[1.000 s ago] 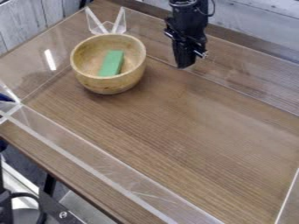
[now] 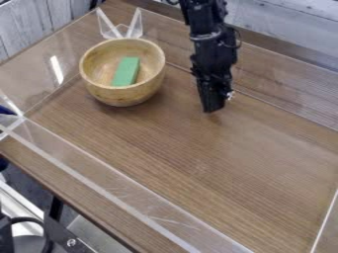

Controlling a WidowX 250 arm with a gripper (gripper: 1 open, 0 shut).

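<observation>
My dark gripper (image 2: 214, 99) reaches down from the top centre to the wooden tabletop, right of a wooden bowl (image 2: 122, 93). The bowl holds a green block (image 2: 126, 71). The gripper looks shut, with nothing clearly between its fingers, though the tips are small and hard to make out.
A white rabbit-ear shape (image 2: 121, 24) stands at the top left behind the bowl. Black cables (image 2: 30, 232) lie at the bottom left. The tabletop is clear in the middle and on the right.
My gripper has moved down and toward the viewer, from near the back edge to beside the bowl's right. The bowl and green block have not visibly moved.
</observation>
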